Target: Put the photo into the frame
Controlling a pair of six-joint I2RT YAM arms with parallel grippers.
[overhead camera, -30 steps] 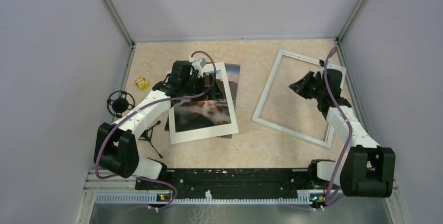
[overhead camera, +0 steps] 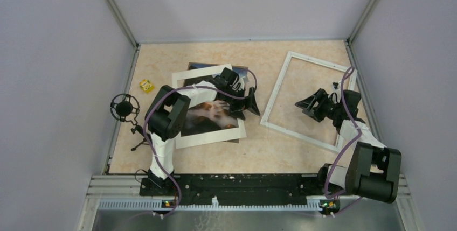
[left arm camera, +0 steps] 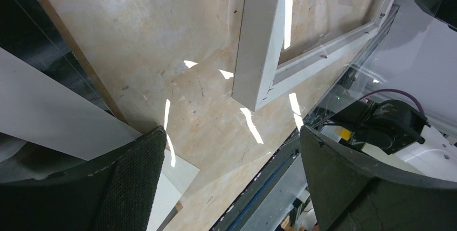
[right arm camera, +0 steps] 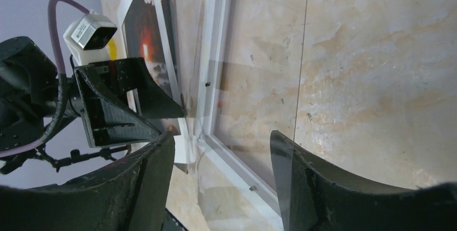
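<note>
On the left of the table, in the top view, a photo (overhead camera: 207, 119) with a wide white border (overhead camera: 209, 138) lies flat over a darker sheet. To its right is a white frame (overhead camera: 275, 91), resting on the table with bare tabletop visible through it. My left gripper (overhead camera: 248, 107) is open above the photo's right border, its fingers (left arm camera: 116, 182) spread with nothing held. Open as well, my right gripper (overhead camera: 312, 110) hovers over the inside of the frame and holds nothing. In the right wrist view, a frame corner (right arm camera: 202, 138) shows beyond the fingers (right arm camera: 151, 182).
A small yellow box (overhead camera: 146, 85) sits at the far left. Near it a round black item on a stand (overhead camera: 124, 108) leans by the left wall. Clear tabletop (overhead camera: 264, 61) separates the photo from the frame.
My left gripper has moved right across the photo to its right border. The right gripper has shifted toward the front, and its fingers look more spread.
</note>
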